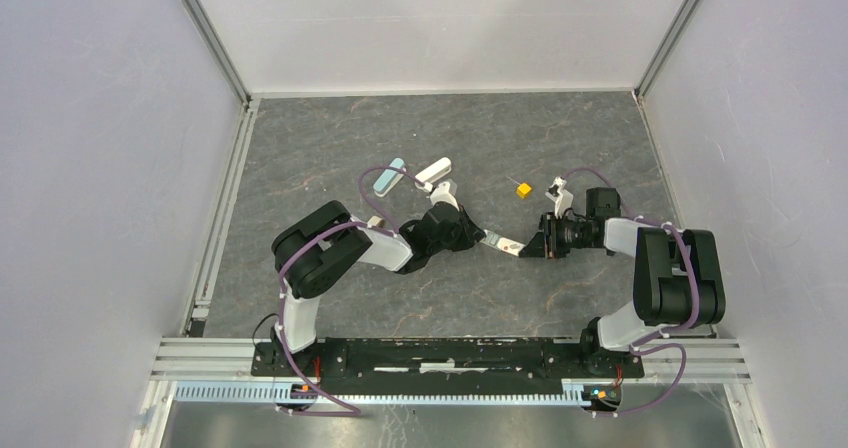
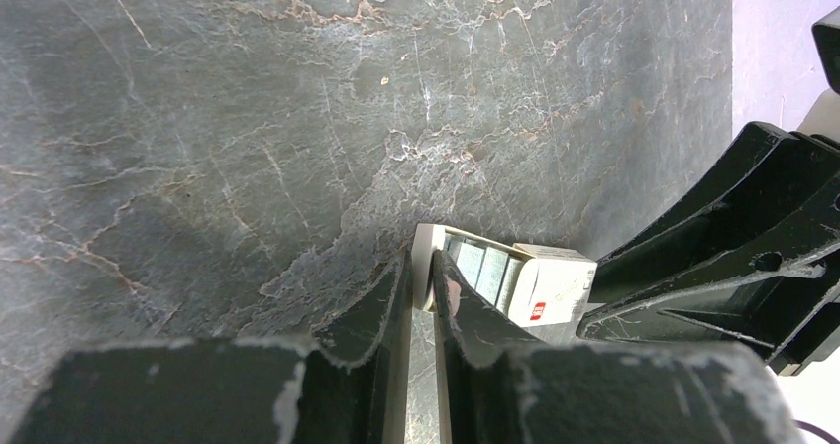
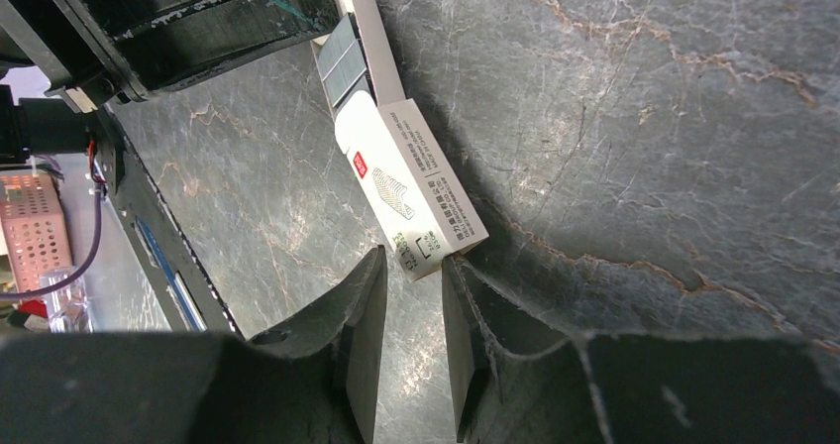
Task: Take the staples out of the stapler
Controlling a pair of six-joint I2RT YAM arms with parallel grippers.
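A slim white staple box (image 1: 510,246) spans the gap between my two grippers, its printed sleeve (image 3: 401,181) to the right. From the sleeve's left end a white inner tray (image 3: 376,43) sticks out, showing grey strips of staples (image 2: 482,266). My right gripper is shut on the sleeve's far end. My left gripper has one finger inside the tray and one outside its end wall; I cannot tell whether they press on it. No stapler can be clearly identified.
A pale blue object (image 1: 389,177) and a white one (image 1: 434,171) lie behind the left arm. A small yellow block (image 1: 524,190) sits behind the box. Table in front of the box is clear.
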